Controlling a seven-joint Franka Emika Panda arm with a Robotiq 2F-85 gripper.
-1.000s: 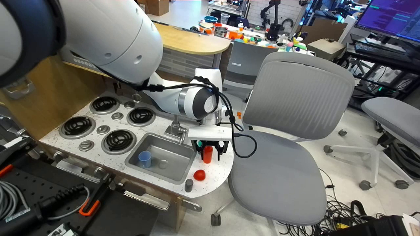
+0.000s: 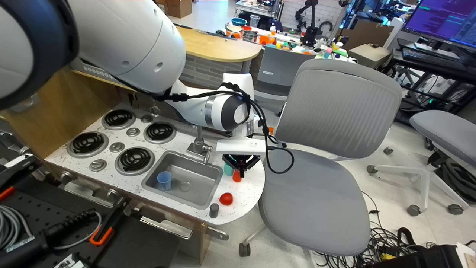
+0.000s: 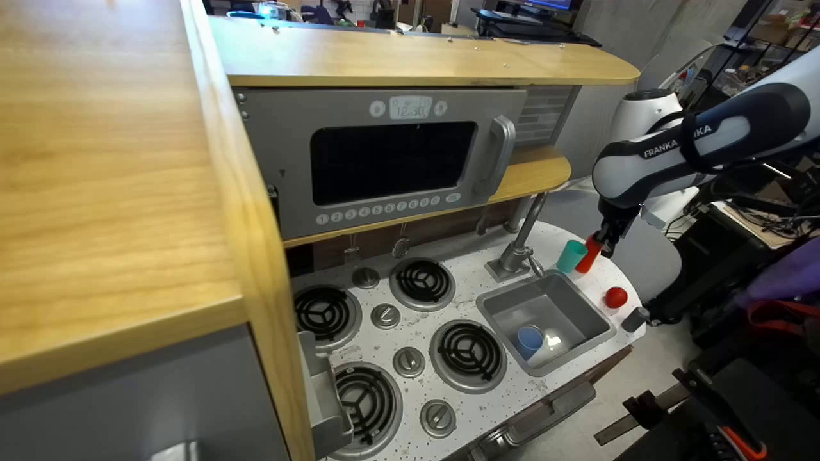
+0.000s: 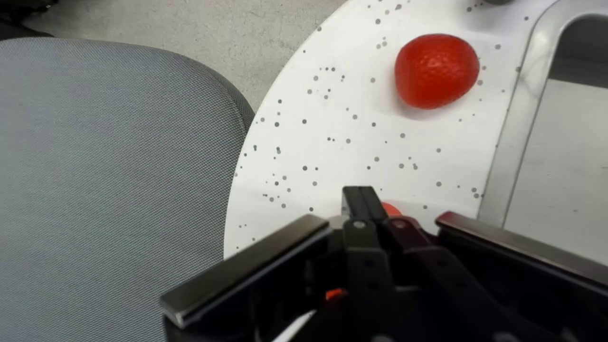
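My gripper is above the rounded right end of the counter, its fingers brought together. In the wrist view the closed fingers show nothing clearly between them. Behind and below them is a red cup, mostly covered by the gripper; only a sliver of the red cup peeks past the fingertips. From the second exterior view the red cup is right beside the gripper; whether they touch I cannot tell. A teal cup stands next to it on the sink side.
A red ball-like object and a dark grey cylinder sit near the counter's front. The sink holds a blue cup. The faucet rises behind it. A grey chair stands close to the counter's right edge.
A second ago the fingers stood open around the red cup. They have since come together, and the gripper is slightly higher and further right, hiding more of the cup.
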